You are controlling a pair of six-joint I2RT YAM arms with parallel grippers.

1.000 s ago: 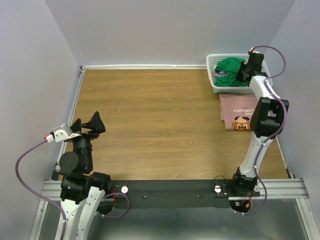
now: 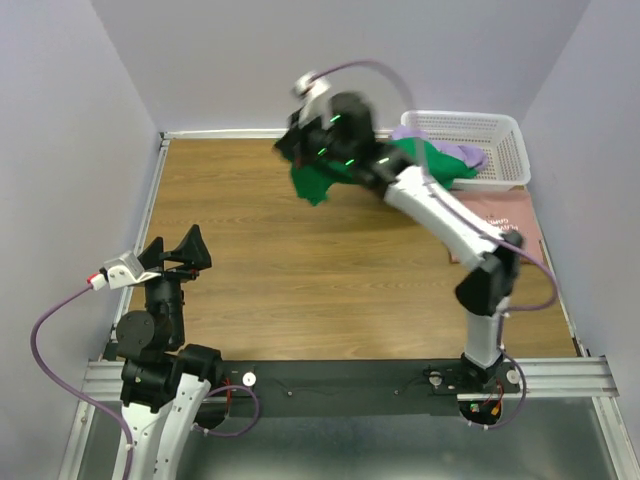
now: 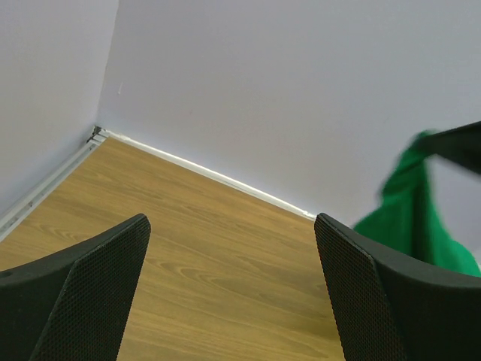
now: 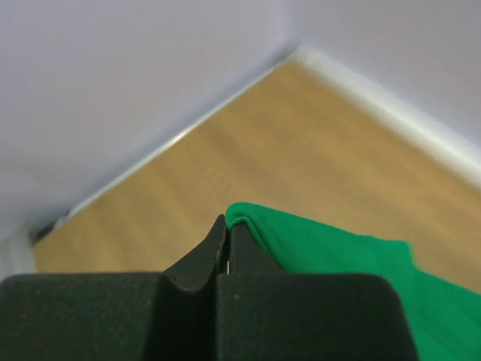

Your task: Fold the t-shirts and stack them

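A green T-shirt (image 2: 312, 182) hangs from my right gripper (image 2: 290, 146) over the back of the table and trails toward the basket. In the right wrist view the fingers are shut on a pinch of the green cloth (image 4: 331, 252). The white basket (image 2: 515, 150) at the back right holds a purple garment (image 2: 465, 153). A folded pink shirt (image 2: 510, 212) lies in front of the basket, partly covered by the blurred right arm. My left gripper (image 2: 185, 262) stays open over the table's left side, nothing between its fingers.
The wooden table (image 2: 250, 270) is bare across its middle and left. Walls (image 2: 60, 130) close it in at the back and sides. The green shirt (image 3: 421, 218) also shows at the right in the left wrist view.
My right gripper has lifted the green shirt out of the basket and carried it left over the table. The basket has shifted and the pink shirt moved slightly. My left arm is still.
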